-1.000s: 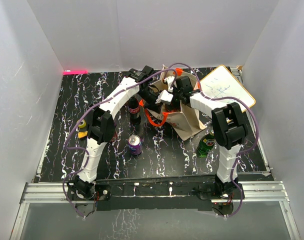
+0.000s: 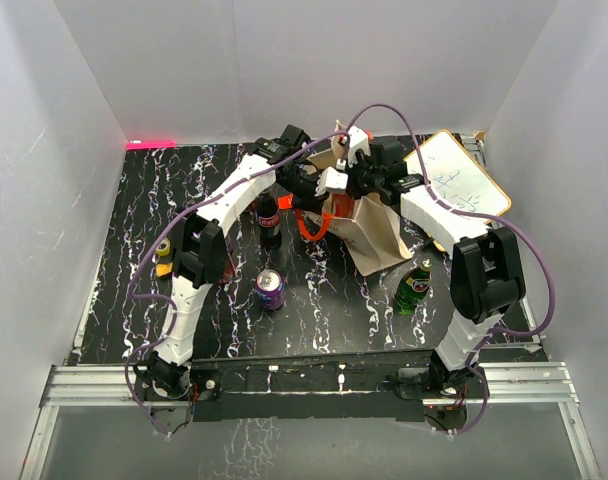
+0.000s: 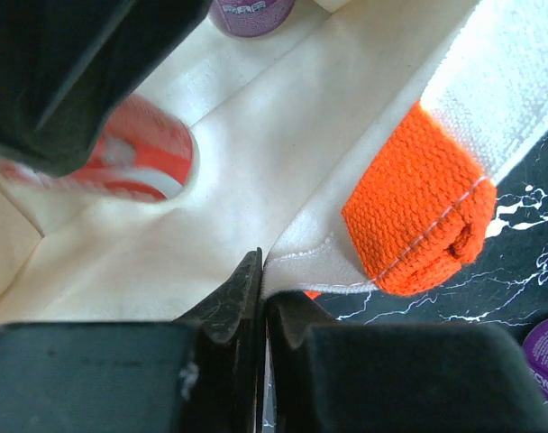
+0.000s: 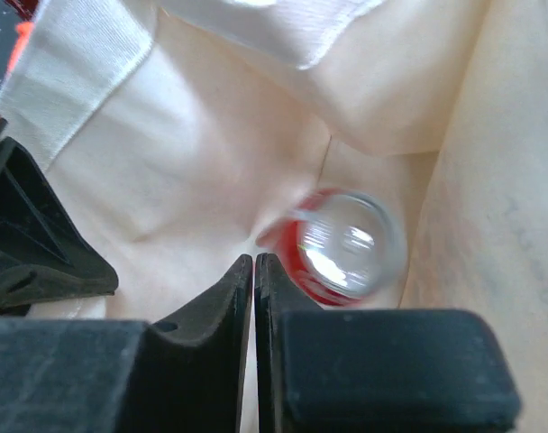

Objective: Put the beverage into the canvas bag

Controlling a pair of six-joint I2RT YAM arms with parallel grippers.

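Note:
The canvas bag (image 2: 374, 240) stands at back centre with both grippers at its mouth. Inside lies a red can, blurred, also seen in the right wrist view as a red-and-silver can (image 4: 342, 244), and a purple can. My left gripper is shut at the bag's rim beside the orange strap (image 3: 418, 203); whether fabric is between its fingertips is unclear. My right gripper is over the bag's interior, its fingertips together, with nothing visible between them; the red can is just beyond them.
Outside stand a cola bottle (image 2: 269, 225), a purple can (image 2: 270, 289) and a green bottle (image 2: 414, 285). A white board (image 2: 454, 175) lies at the back right. The front centre of the table is clear.
My right arm has risen and shifted toward the right and front, its wrist now higher over the bag. The left arm has barely moved.

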